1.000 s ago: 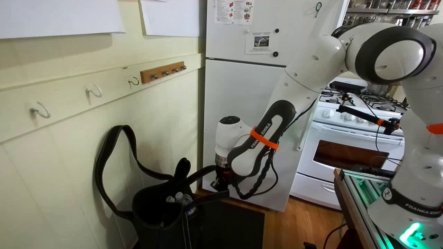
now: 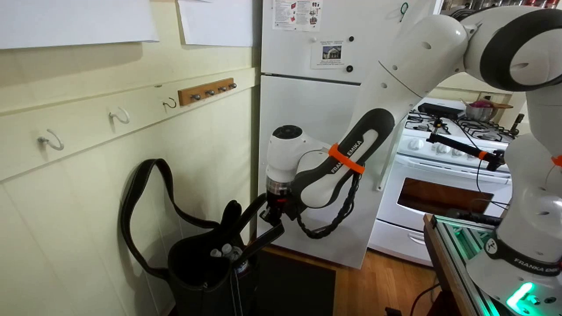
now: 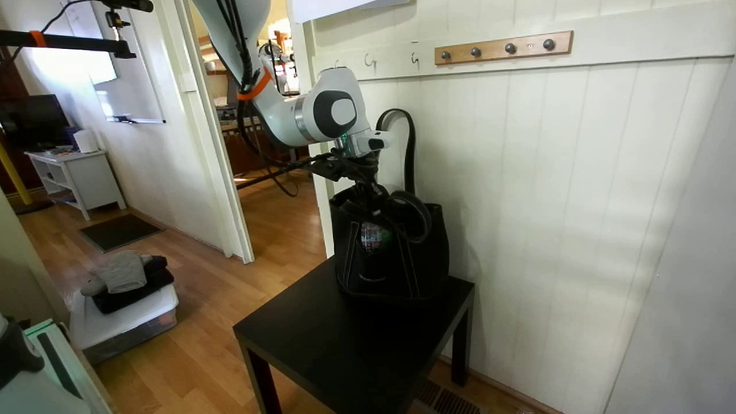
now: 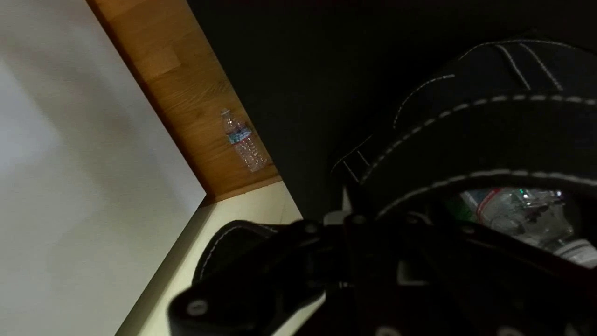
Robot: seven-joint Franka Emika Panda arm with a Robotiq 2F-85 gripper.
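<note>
A black tote bag (image 3: pixel 428 265) with white stitching stands on a small black table (image 3: pixel 324 338) by the wall. My gripper (image 2: pixel 272 217) is shut on the bag's near handle (image 2: pixel 258 246), raising it in a loop beside the open mouth. The other handle (image 2: pixel 169 181) stands up by itself against the wall. Clear bottles (image 2: pixel 226 249) show inside the bag. In the wrist view the stitched handle band (image 4: pixel 481 134) runs to my dark fingers, and a bottle (image 4: pixel 520 215) shows behind it.
Wall hooks (image 2: pixel 120 116) and a wooden peg rack (image 2: pixel 207 91) are above the bag. The white fridge (image 2: pixel 311 137) stands close behind the gripper. A plastic bottle (image 4: pixel 244 144) lies on the floor between table and fridge. The table's front half is clear.
My gripper has risen and shifted slightly left in exterior view 1, lifting the near handle with it. The bag's body and the far handle look unmoved.
</note>
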